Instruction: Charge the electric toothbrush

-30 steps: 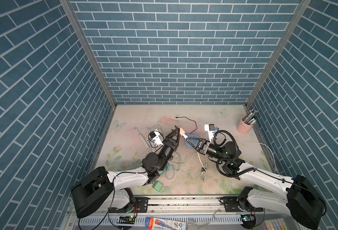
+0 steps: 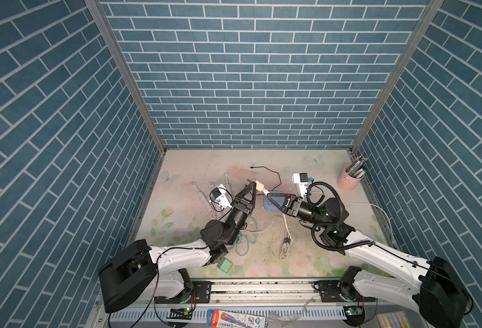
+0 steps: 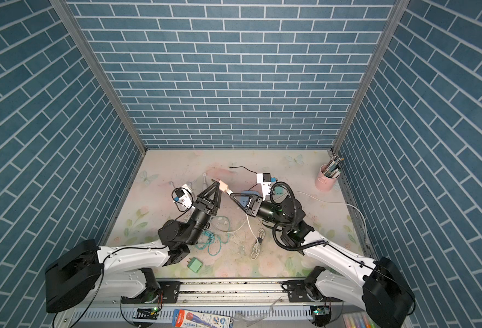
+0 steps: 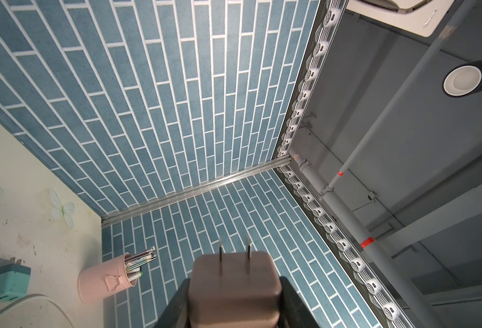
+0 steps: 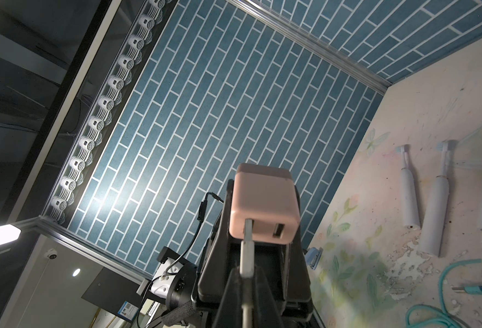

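The pink charger block (image 4: pixel 234 284), two metal prongs pointing up, is clamped between the black fingers of my left gripper (image 2: pixel 255 187). In the right wrist view its face shows two ports. A white USB plug (image 5: pixel 247 257) meets the left port with its metal tip; how deep it sits I cannot tell. My right gripper is shut around that plug, its white cable (image 2: pixel 285 224) hanging to the table. Several pale toothbrushes (image 5: pixel 436 213) lie on the table, one with a cord at its base. Behind the right gripper is the blue power strip (image 2: pixel 271 204), partly hidden.
A teal cable (image 2: pixel 242 246) and a green block (image 2: pixel 225 265) lie near the front. Another teal adapter (image 4: pixel 10 281) rests on the table. The pink pen cup (image 2: pixel 349 178) stands back right, and a black cable (image 2: pixel 271 169) crosses the back.
The right arm has shifted slightly, its wrist rising a little, and the hanging white cable has swung slightly left at its lower end. The charger and left gripper are nearly unmoved.
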